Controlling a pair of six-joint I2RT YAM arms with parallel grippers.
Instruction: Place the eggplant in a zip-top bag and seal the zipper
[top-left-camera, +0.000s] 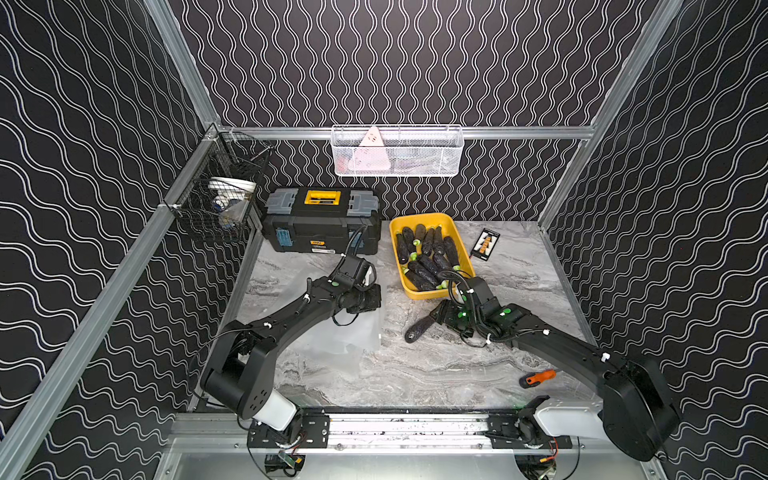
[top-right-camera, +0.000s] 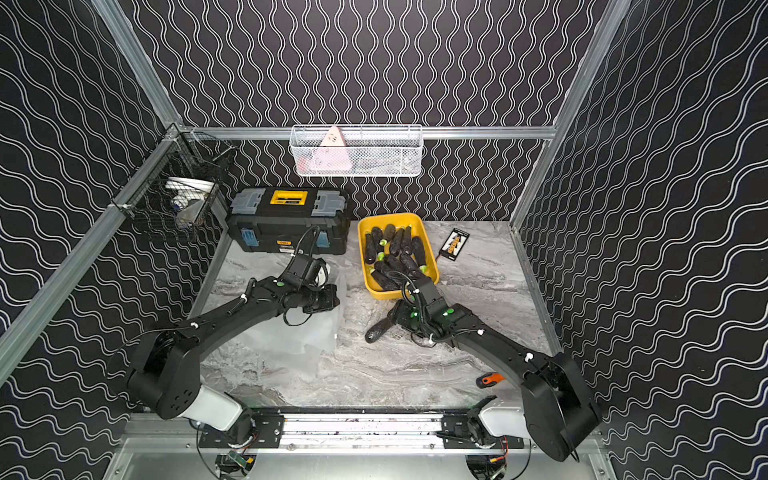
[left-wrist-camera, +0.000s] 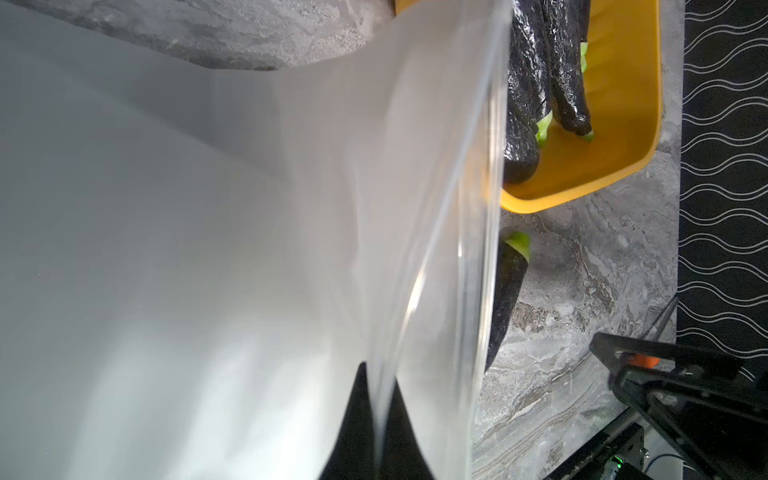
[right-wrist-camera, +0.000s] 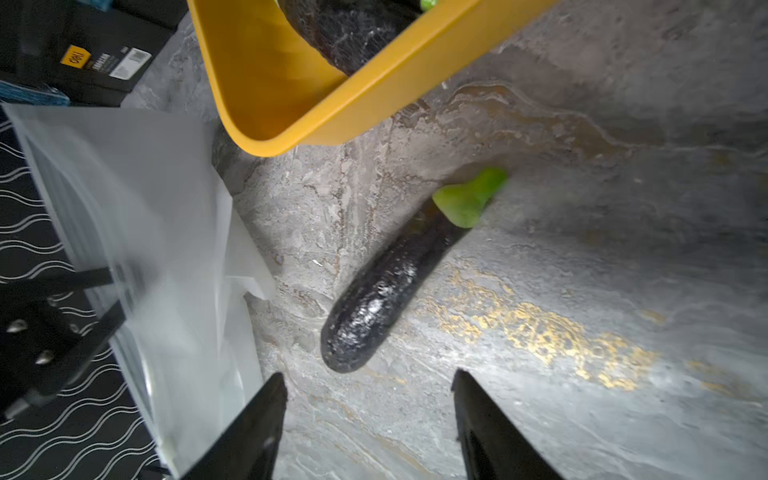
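Observation:
A loose eggplant lies on the marble table in front of the yellow bin of eggplants. My left gripper is shut on the edge of a translucent zip bag, which spreads beneath the left arm. In the right wrist view the bag stands raised at the left, with the zipper strip along its edge. My right gripper hangs open over the table by the loose eggplant, nothing between its fingers.
A black toolbox stands back left. A small card package lies right of the bin, an orange-handled tool at front right. The right side of the table is fairly clear.

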